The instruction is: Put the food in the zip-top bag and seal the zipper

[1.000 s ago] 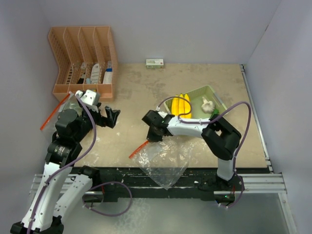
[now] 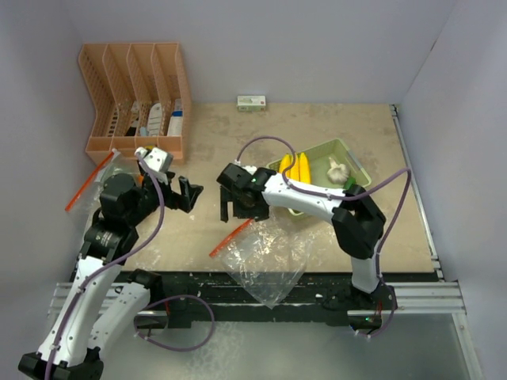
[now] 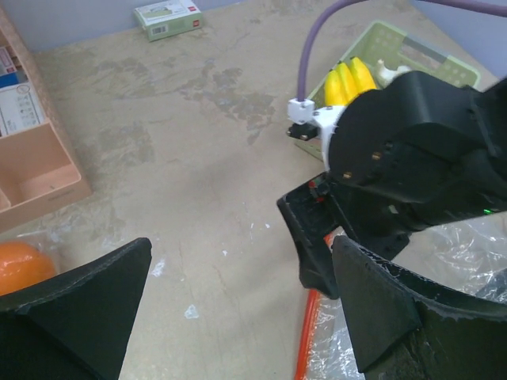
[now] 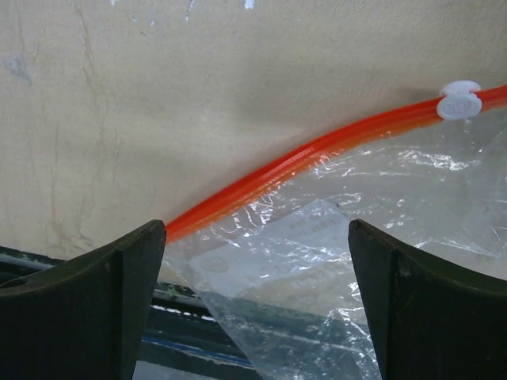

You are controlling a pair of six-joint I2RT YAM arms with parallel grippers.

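A clear zip bag with a red zipper strip lies flat near the front edge of the table, looking empty. Its white slider shows at the upper right of the right wrist view. Above the strip hangs my right gripper, open and pointing down, nothing between its fingers. Left of it, my left gripper stands open over bare table, also empty. A green basket at the right holds yellow bananas, a garlic bulb and something green, partly hidden by my right arm.
Another red-stripped bag lies at the left, partly behind my left arm, with an orange item in it. A tan divided rack stands at the back left, and a small box at the back. The table's middle is clear.
My right gripper has risen above the bag's strip and turned, its open fingers now visible. My left gripper has shifted slightly right. Both bags lie as before.
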